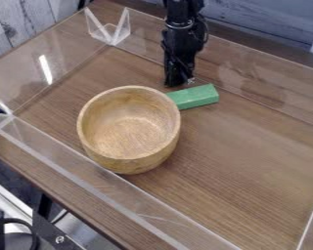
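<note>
The dark robot arm (182, 34) reaches down from the top centre to the wooden surface. Its gripper (179, 76) is low, just behind a green block (192, 97), and looks shut; it is too small and dark to see clearly whether anything is between the fingers. A large round wooden bowl (128, 146) sits left of and in front of the block.
A clear plastic container (109, 27) stands at the upper left. The surface (238, 176) is bare on the right and at the middle left. Dark cables lie at the bottom left corner.
</note>
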